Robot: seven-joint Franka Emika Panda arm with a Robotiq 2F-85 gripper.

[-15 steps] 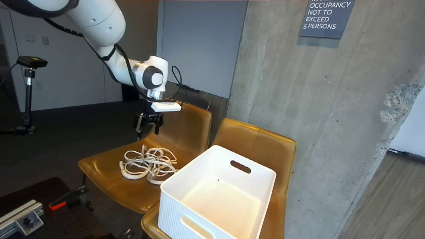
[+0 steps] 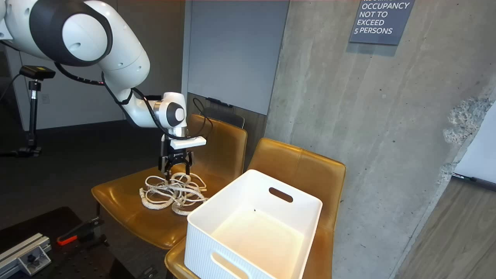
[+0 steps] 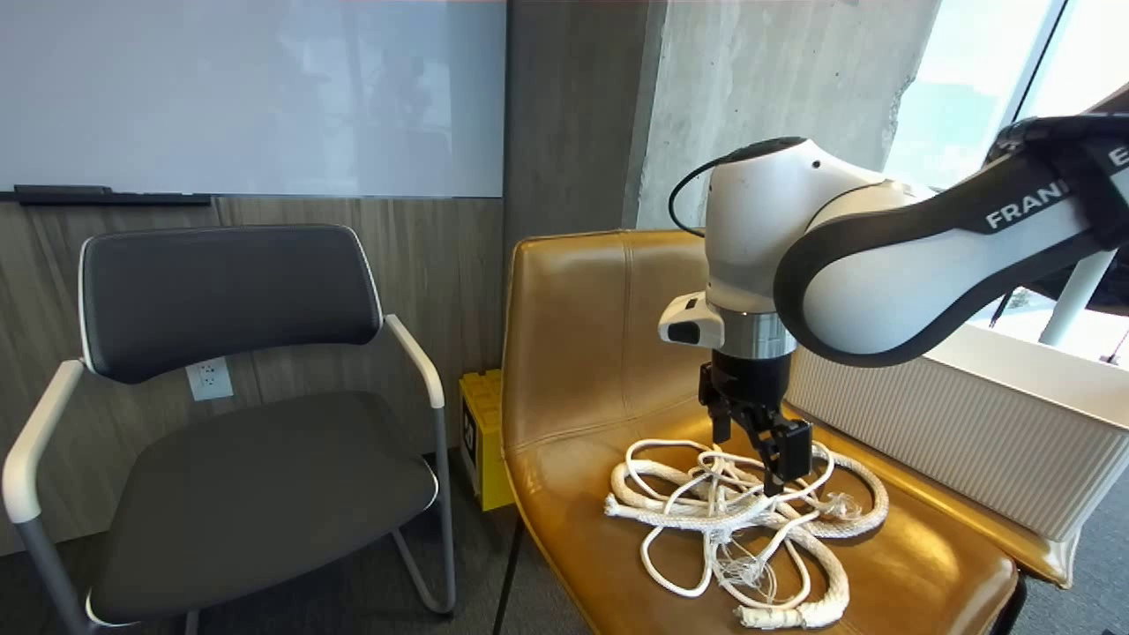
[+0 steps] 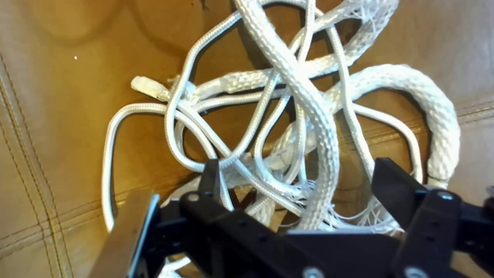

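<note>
A tangled heap of white ropes [image 3: 725, 519], thick and thin, lies on the seat of a tan leather chair [image 2: 135, 190]. My gripper [image 2: 178, 173] points down just above the heap, and its fingers stand open. In the wrist view thick braided rope [image 4: 319, 134] and thinner cords pass beneath the space between the fingers. Some strands end in frayed threads. Whether a fingertip touches rope is hard to tell. The lower part of the heap is hidden behind the gripper in the wrist view.
An empty white bin [image 2: 253, 228] with handle slots stands on the second tan chair, right beside the rope chair in exterior view 1. A dark armchair [image 3: 254, 466] and a yellow box [image 3: 484, 439] stand off to the left in exterior view 2.
My gripper has come down from well above the seat to just over the rope heap. The ropes and bin look unmoved.
</note>
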